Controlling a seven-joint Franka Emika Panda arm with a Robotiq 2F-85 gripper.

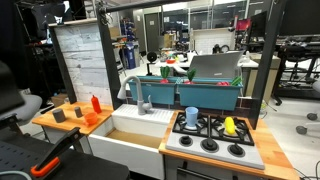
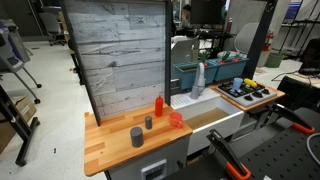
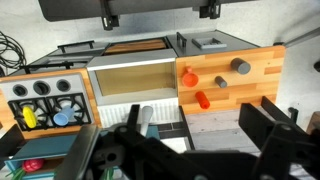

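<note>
My gripper shows as a dark, blurred shape low in the wrist view, high above the toy kitchen. Its two fingers stand wide apart, and nothing shows between them. On the stove's burners is a blue cup point(image 1: 191, 116), with a yellow object point(image 1: 230, 126) to its right. The wooden counter on the other side holds a red bottle point(image 2: 159, 106), a small orange-red bowl point(image 2: 176, 119), a larger grey cup point(image 2: 137, 136) and a smaller one point(image 2: 149, 122). Between the two counters lies the sink point(image 1: 138, 138), its basin looking empty.
A silver faucet point(image 1: 142, 93) rises behind the sink. Teal planter boxes point(image 1: 208, 96) line the back, and a tall grey wooden panel point(image 2: 128, 65) backs the left counter. Red-tipped black brackets point(image 2: 228, 157) lie on the dark table in front. Counter space is free around the cups.
</note>
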